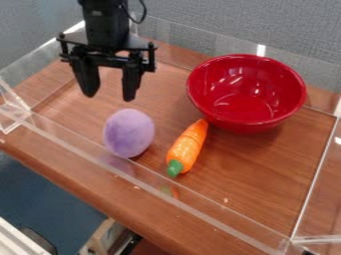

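My black gripper hangs in the upper left, above the wooden surface, its two fingers spread apart with nothing between them. Below it and a little right lies a purple egg-shaped object. An orange toy carrot with a green end lies right of that. A glossy red bowl, empty, stands at the upper right.
Clear low walls border the wooden board on its sides. The front and right part of the board is free, as is the space under the gripper.
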